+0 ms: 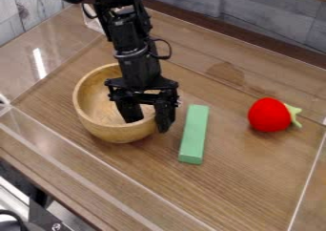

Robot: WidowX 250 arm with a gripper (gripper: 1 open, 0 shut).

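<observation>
My black gripper (pixel 140 107) reaches down from the top into a tan wooden bowl (pixel 94 117) at centre left, its fingers low over the bowl's right part. Whether it holds anything is hidden by its dark body. A light green bar (pixel 193 135) lies on the table just right of the bowl.
A red tomato-like object (pixel 269 115) with a green top lies at the right. The wooden table (pixel 254 187) is clear in front and at the back right.
</observation>
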